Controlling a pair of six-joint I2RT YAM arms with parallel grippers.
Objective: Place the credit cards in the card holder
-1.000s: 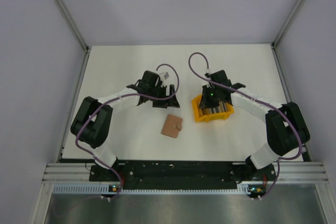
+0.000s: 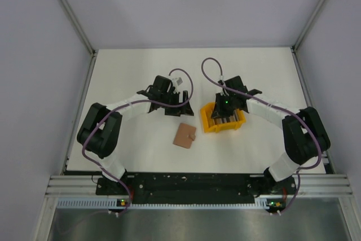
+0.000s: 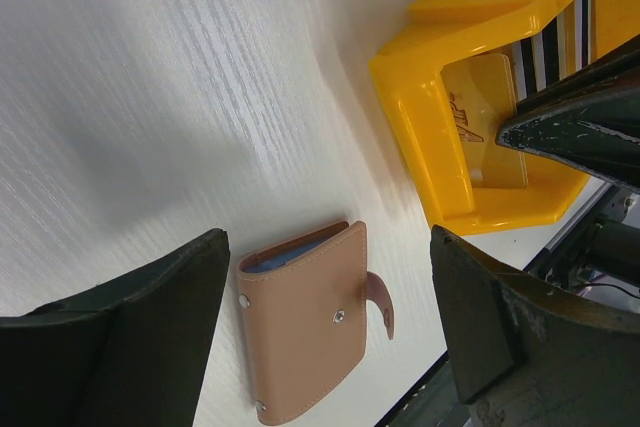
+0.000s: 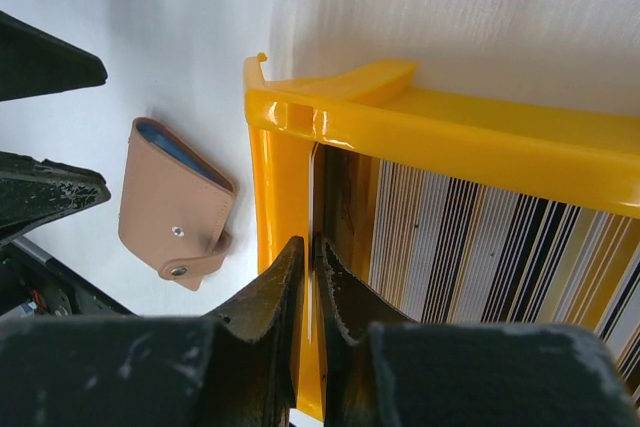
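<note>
The brown leather card holder (image 2: 184, 135) lies on the table below my left gripper (image 2: 179, 113). In the left wrist view, its blue-lined mouth (image 3: 298, 257) gapes slightly, and a snap strap (image 3: 380, 299) sticks out at one side. My left gripper has its fingers (image 3: 190, 282) wide apart with nothing between them. Inside the yellow box (image 4: 480, 142), at its left end, my right gripper is shut on a card (image 4: 316, 182) seen edge-on. That card's tan face (image 3: 490, 112) shows behind the right fingertip in the left wrist view.
Several more cards (image 4: 430, 237) stand in a row in the yellow box, to the right of a small gap. A short stretch of bare table separates box and card holder. White table (image 2: 130, 145) is clear on the left and toward the back.
The yellow box has slid a little left, toward the card holder, and my right gripper has shifted left with it. The left arm and the card holder look unmoved.
</note>
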